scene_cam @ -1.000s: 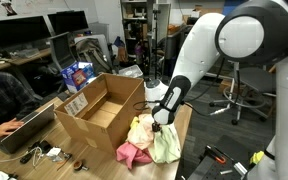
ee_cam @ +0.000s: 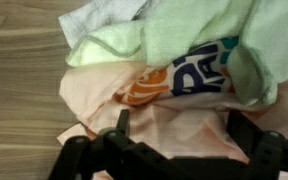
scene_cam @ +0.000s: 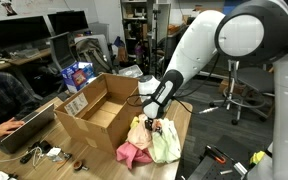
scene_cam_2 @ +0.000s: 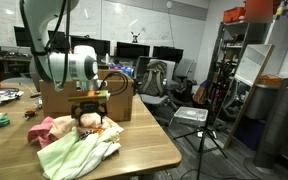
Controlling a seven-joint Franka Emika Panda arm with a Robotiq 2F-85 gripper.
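My gripper is open, pointing down over a heap of cloths on the wooden table. Between and beyond its fingers in the wrist view lies a pale peach-pink cloth (ee_cam: pixel 184 128). A pale green cloth (ee_cam: pixel 184 28) overlaps it at the top. An orange, blue and white lettered patch (ee_cam: pixel 189 72) shows between the two. In exterior view 1 the pink cloth (scene_cam: pixel 132 154) lies to the left and the green cloth (scene_cam: pixel 166 148) to the right, under the gripper (scene_cam: pixel 155 127). Whether the fingertips touch cloth, I cannot tell.
An open, empty cardboard box (scene_cam: pixel 104 103) stands just behind the cloths. Cables and small items (scene_cam: pixel 78 164) lie to the left on the table, near a laptop (scene_cam: pixel 22 125). In exterior view 2, the table's right front part (scene_cam_2: pixel 149 150) is bare.
The arm has shifted slightly, and the gripper still hangs over the cloth heap. The cloths look about the same, and the box has not moved.
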